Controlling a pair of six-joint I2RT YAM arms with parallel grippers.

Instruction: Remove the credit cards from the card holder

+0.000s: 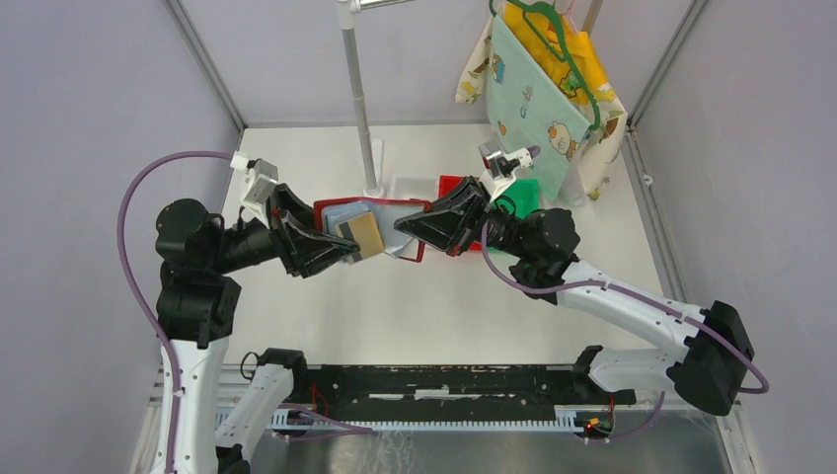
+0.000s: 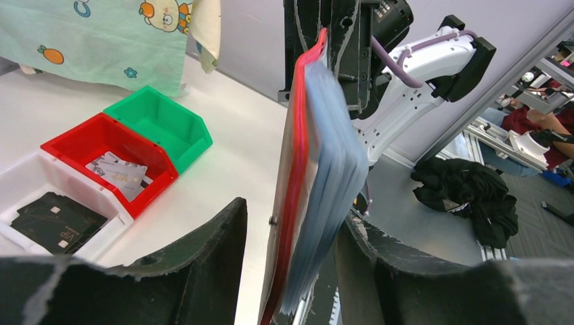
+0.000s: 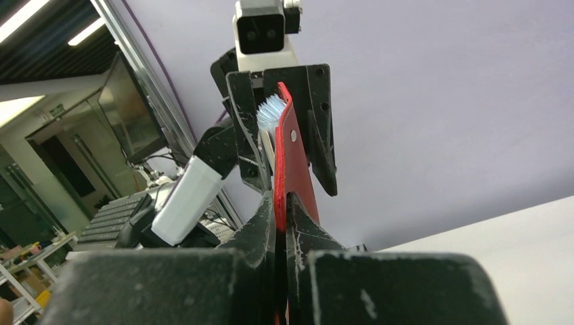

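Observation:
A red-edged card holder [image 1: 415, 255] with bluish clear sleeves [image 2: 332, 156] is held up between the arms. My right gripper is shut on one end of it. From the opposite side my left gripper reaches round the holder with its fingers open; a gap shows between its left finger and the red cover, while the other finger is close to the sleeves. A gold card [image 1: 363, 235] with a dark stripe shows among the sleeves in the top view, beside the left fingertips. Whether that finger touches the card cannot be told.
Behind stand a white bin [image 2: 112, 196] with dark cards, a red bin [image 2: 166, 166] with greyish cards and a green bin [image 2: 200, 135]. A pole [image 1: 357, 99] and hanging cloths [image 1: 538, 109] are at the back. The front table is clear.

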